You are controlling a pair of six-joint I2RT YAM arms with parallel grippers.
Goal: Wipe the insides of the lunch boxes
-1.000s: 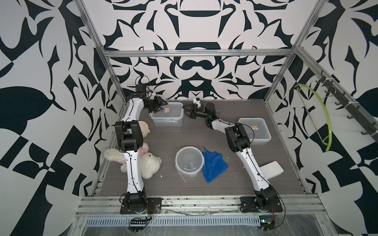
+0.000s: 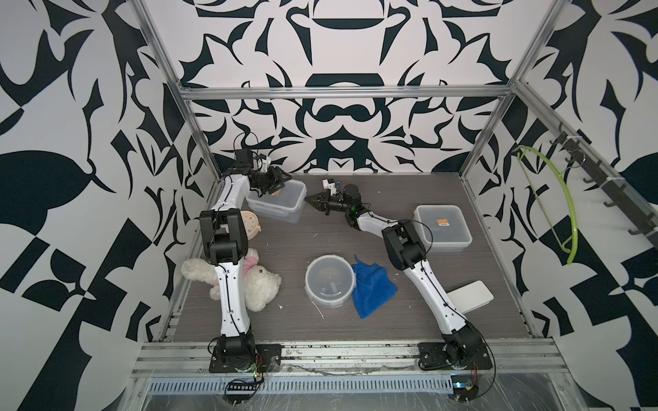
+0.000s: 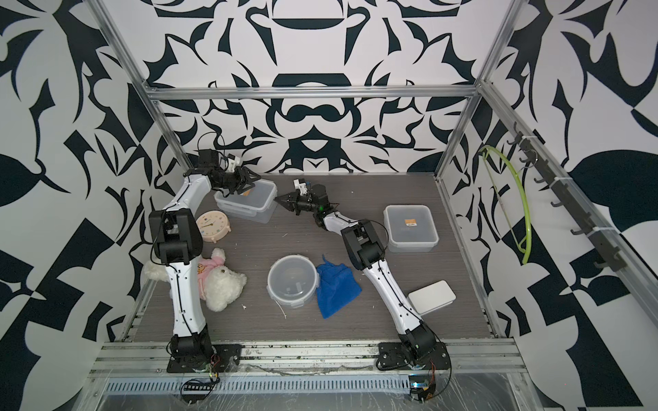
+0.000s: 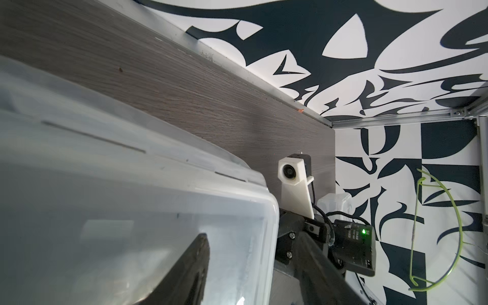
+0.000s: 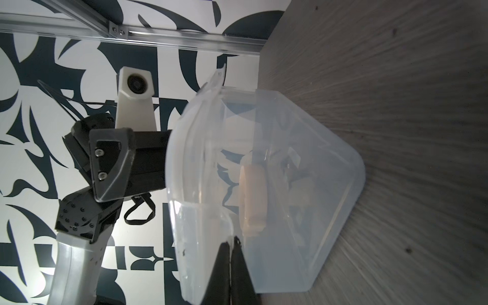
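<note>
A clear rectangular lunch box (image 2: 281, 205) with its lid sits at the back left. My left gripper (image 2: 278, 175) is over it; in the left wrist view its fingers stand apart above the lid, and whether they grip anything is unclear. My right gripper is shut at the box's right end, fingertips at its side, nothing visible between them. A second rectangular box (image 2: 442, 233) stands at the back right, and a round container (image 2: 329, 277) is at the front middle. A blue cloth (image 2: 372, 287) lies beside the round container.
A wooden disc-like object (image 3: 214, 226) and a white plush toy (image 3: 222, 284) lie on the left under and beside the left arm. A white flat object (image 2: 470, 296) is at the front right. The middle of the table (image 2: 322, 236) is crossed by my right arm.
The back-left lunch box has shifted left and turned slightly. My right gripper has moved left with it; my left arm has barely moved.
</note>
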